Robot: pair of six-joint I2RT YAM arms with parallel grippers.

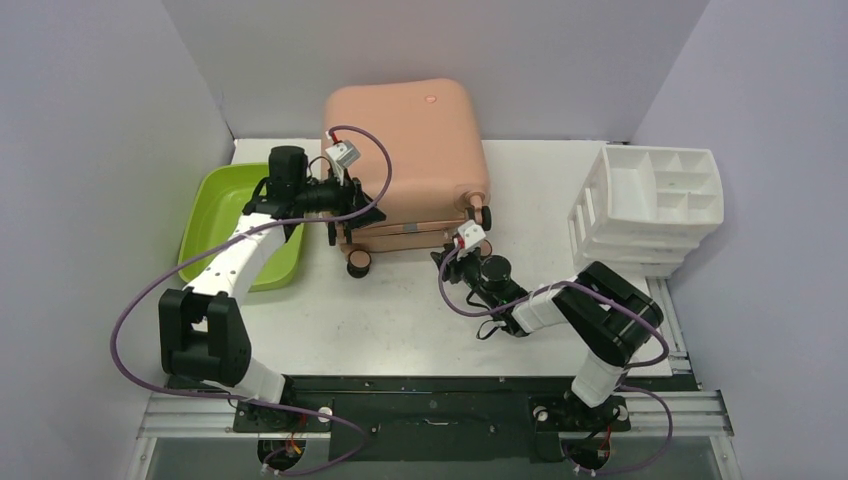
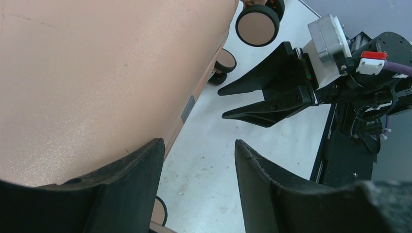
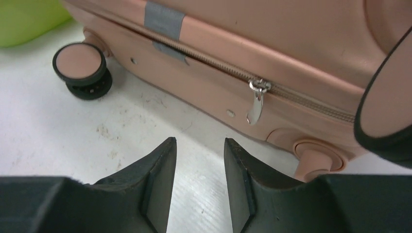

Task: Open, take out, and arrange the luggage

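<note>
A peach suitcase (image 1: 405, 140) lies at the back centre, wheels toward the front. My left gripper (image 1: 355, 208) is open at its front-left corner; in the left wrist view its fingers straddle the suitcase's edge region. My right gripper (image 1: 448, 258) stands open just before the front edge near the right wheels. The right wrist view shows a metal zipper pull (image 3: 255, 107) on the front zipper above its right finger, a grey strip (image 3: 163, 22) and a wheel (image 3: 77, 63).
A green tray (image 1: 210, 205) lies at the left, partly under the left arm. A white drawer organiser (image 1: 645, 205) stands at the right. The table's front middle (image 1: 380, 330) is clear.
</note>
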